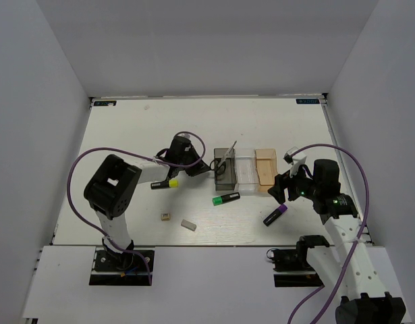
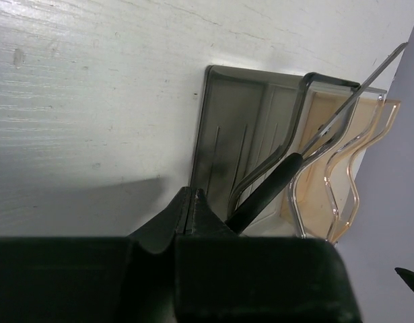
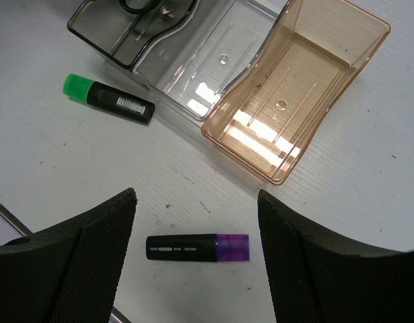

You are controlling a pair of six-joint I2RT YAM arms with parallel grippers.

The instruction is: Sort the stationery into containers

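Note:
Scissors with black handles [image 1: 217,166] lean in the dark grey bin [image 1: 225,181], blades [image 2: 355,97] sticking up past its rim. Just left of that bin, my left gripper is shut with nothing showing between its fingers. A clear bin [image 1: 246,174] and an orange bin [image 1: 266,169] stand alongside. In the right wrist view my right gripper is open, its fingers well apart, above a purple-capped marker [image 3: 196,247] on the table. A green-capped marker [image 3: 109,99] lies in front of the bins.
Left on the table are a yellow-capped marker [image 1: 164,184], partly behind the left arm, a small tan block [image 1: 165,217] and a pale eraser-like block [image 1: 188,225]. Bare table stretches behind the bins.

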